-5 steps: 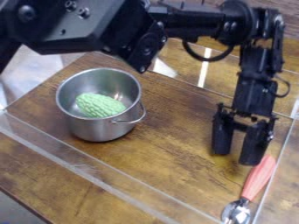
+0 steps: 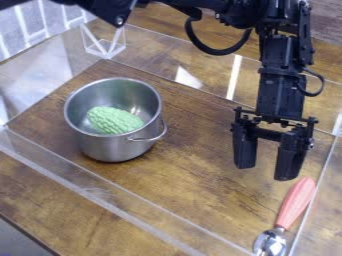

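My gripper (image 2: 269, 160) hangs open over the wooden board on the right, its two black fingers apart with nothing between them. Below and to the right of it lies an ice cream scoop with a pink handle (image 2: 295, 200) and a metal head (image 2: 271, 240). A steel pot (image 2: 128, 145) stands on the left, holding a green bumpy object (image 2: 115, 119) that looks like a toy vegetable.
The wooden board (image 2: 160, 200) is clear between the pot and the scoop. Clear plastic walls or edges run along the back and the near side.
The gripper has risen a little from lower over the board, and the arm above it has shifted upward. The pot and scoop have not moved.
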